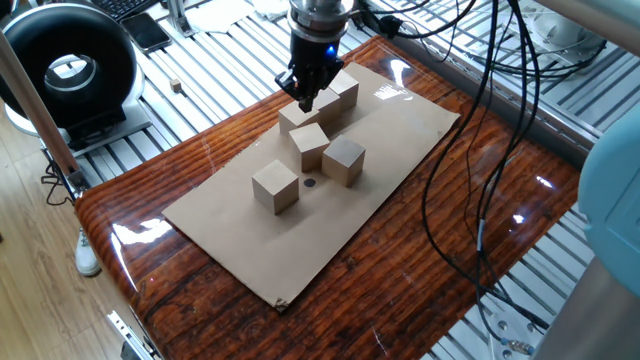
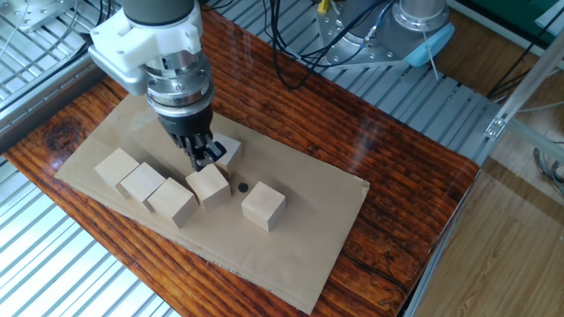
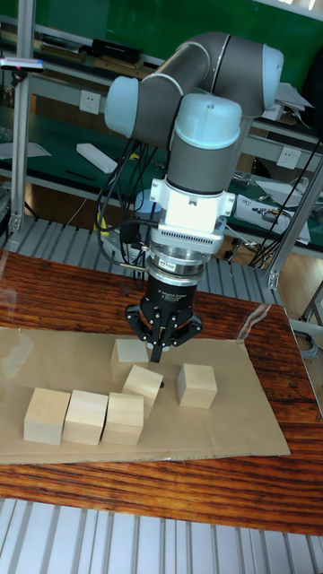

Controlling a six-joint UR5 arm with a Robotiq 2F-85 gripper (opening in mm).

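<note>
My gripper [image 3: 157, 358] hangs over the cardboard sheet [image 1: 250, 240], pointing down among several plain wooden cubes. Its black fingers come together at the tips, with no cube between them. In exterior view 3 the tips overlap the tilted-looking cube [image 3: 144, 385] and the rear cube [image 3: 130, 357]; contact cannot be told. Three cubes stand in a row: an end cube [image 2: 116, 166], a middle cube [image 2: 143, 182] and a third cube [image 2: 174, 202]. Off to the other side sits a separate cube [image 2: 264, 205]. In exterior view 1 the gripper partly hides the row.
A dark round spot [image 1: 309, 183] marks the cardboard between cubes. Around the sheet, the glossy wooden board [image 1: 400, 260] is bare. Black cables [image 1: 480, 180] hang beside the board in exterior view 1. Open cardboard lies past the separate cube.
</note>
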